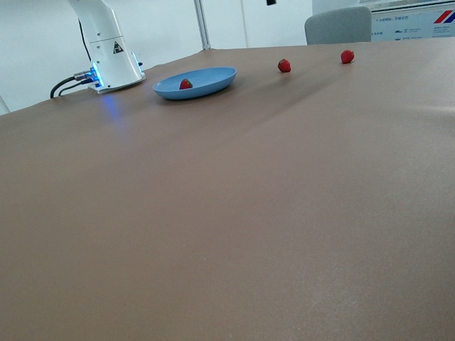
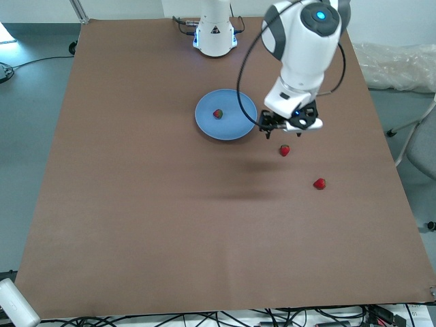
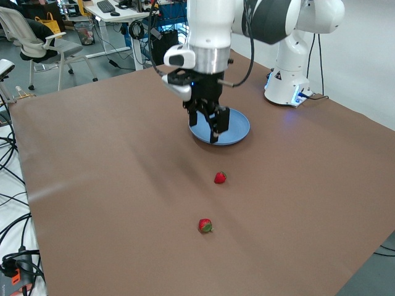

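Note:
A blue plate [image 2: 226,129] holds one strawberry [image 2: 218,114] [image 1: 185,84]. Two loose strawberries lie on the brown table: one [image 2: 285,150] [image 3: 220,177] nearer the plate, the other [image 2: 319,184] [image 3: 205,226] farther off. My black-and-white gripper [image 2: 285,131] hangs just beside the plate in the left view, above the nearer strawberry; in the right view it [image 3: 207,126] overlaps the plate and hides part of it. Whether its fingers are open or shut is unclear. The top view shows almost none of it.
The arm's base [image 2: 214,37] [image 1: 114,64] stands at the table's back with cables beside it. Most of the table [image 2: 170,218] is bare. A chair [image 2: 426,139] stands off the table's side, and cables run along its edge.

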